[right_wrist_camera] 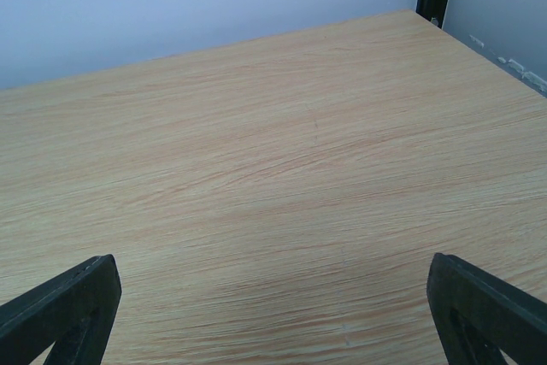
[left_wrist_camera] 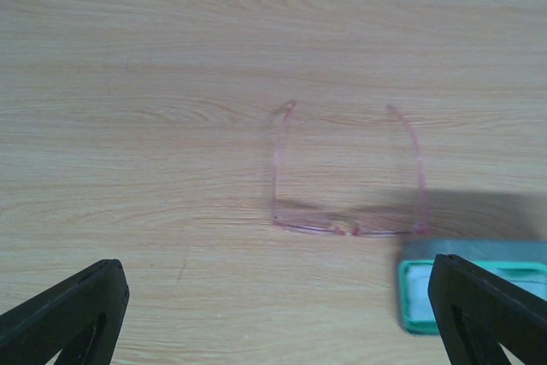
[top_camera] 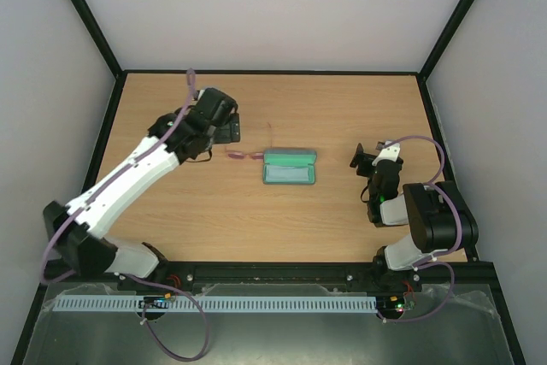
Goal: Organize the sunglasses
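Pink sunglasses [left_wrist_camera: 342, 230] rest on the table with both temples unfolded and pointing to the back. In the top view, the left arm partly covers the sunglasses [top_camera: 236, 155]. Their right end is close against an opened teal case [top_camera: 289, 173]; the left wrist view shows only part of this case [left_wrist_camera: 419, 297]. Above and to the left of the glasses, my left gripper is open and empty. Far off at the right side, my right gripper also stands open, with only bare wood in its view.
Bare wooden table [top_camera: 214, 220] lies in front of the case and between the two arms. Walls close in the table at the back and sides. A shadow [left_wrist_camera: 479, 207] falls behind the case.
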